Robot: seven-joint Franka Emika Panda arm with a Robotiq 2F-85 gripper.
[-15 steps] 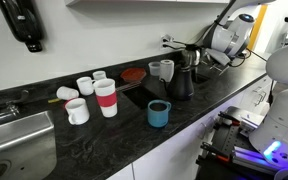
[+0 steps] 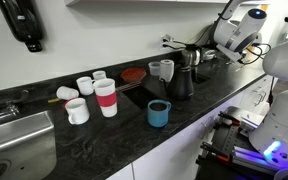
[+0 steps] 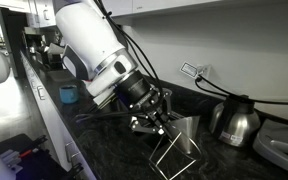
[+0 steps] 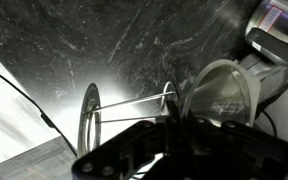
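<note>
A thin metal wire frame with round hoops [image 4: 89,118] shows in the wrist view, just beyond my gripper. Beside it a clear, wide-rimmed cup-like vessel [image 4: 224,88] opens toward the camera. In the second exterior view, the vessel [image 3: 188,128] and the wire frame [image 3: 174,160] are together at the fingers of my gripper [image 3: 162,128]. The fingers look closed on this piece, though the dark fingers hide the contact. Whether its lower end touches the counter is unclear.
A steel kettle [image 3: 234,122] stands close by on the dark counter [image 3: 94,130]. Farther along are a teal mug [image 2: 158,113], a red-banded white cup [image 2: 106,98], a dark coffee pot [image 2: 181,82] and several pale mugs. Bare counter lies before the frame.
In the first exterior view, my arm's end has shifted slightly up and to the right. The mugs and pots on the counter stay put.
</note>
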